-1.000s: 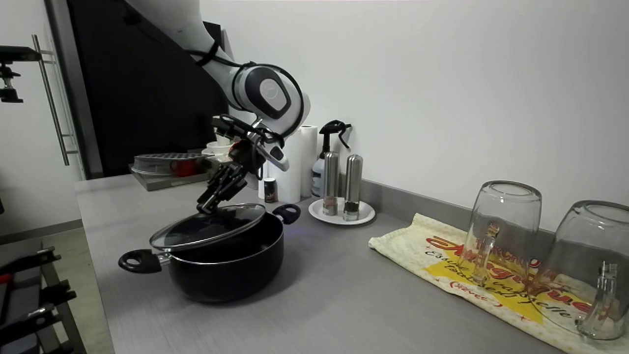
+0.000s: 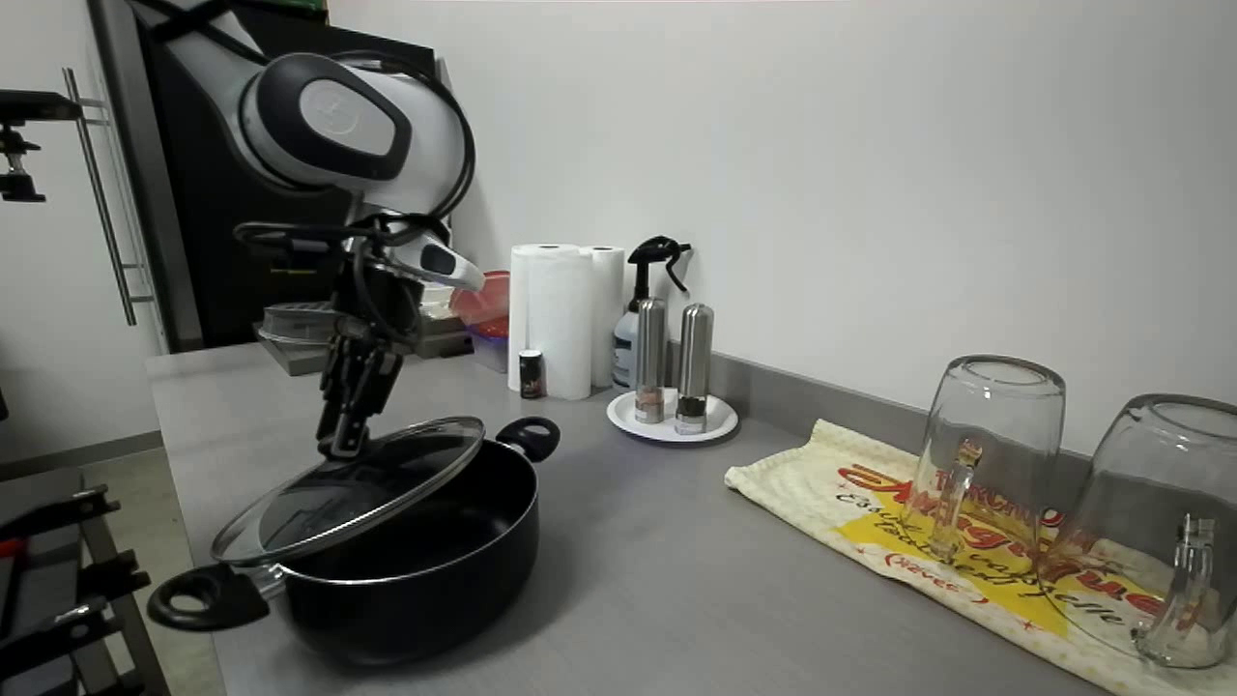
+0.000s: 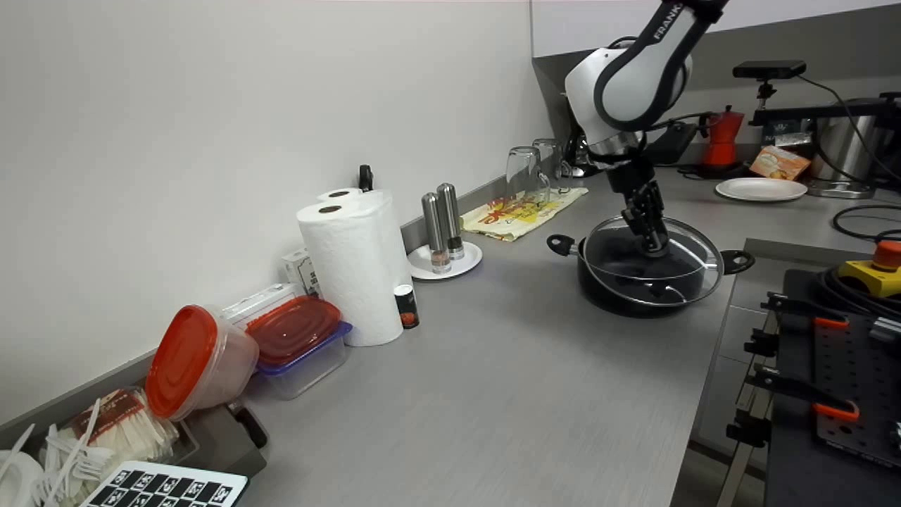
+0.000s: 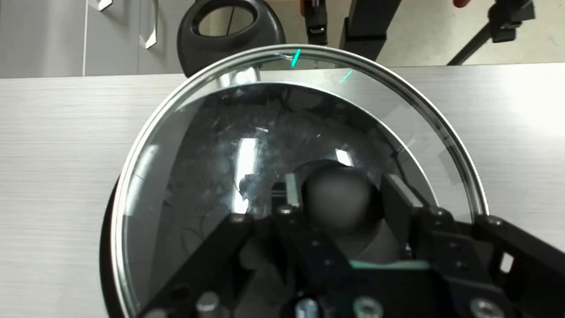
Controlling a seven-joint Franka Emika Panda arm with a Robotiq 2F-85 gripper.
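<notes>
A black two-handled pot (image 2: 423, 615) stands near the counter's front edge. Its glass lid (image 2: 303, 518) lies off-centre and tilted, leaving part of the pot's mouth uncovered in exterior view 1. Fingertips of my gripper (image 2: 344, 445) are down at the middle of the lid. From the wrist, the lid's round black knob (image 4: 339, 198) sits between the two fingers, so the gripper is shut on it. One pot handle (image 4: 230, 34) points past the counter edge. In exterior view 2 the lid (image 3: 612, 258) covers much of the pot (image 3: 621, 303).
Salt and pepper mills stand on a white plate (image 2: 719, 423) by the wall. Paper towels (image 2: 559, 325) and a small dark shaker (image 2: 531, 375) are behind the pot. Upturned glass mugs (image 2: 997, 464) rest on a printed cloth (image 2: 800, 470). Mid-counter (image 3: 507, 380) is clear.
The pot and lid have shifted together toward the exterior view 1 camera and leftward, nearer the counter edge. The arm moved with them and its gripper is now more upright, still at the lid.
</notes>
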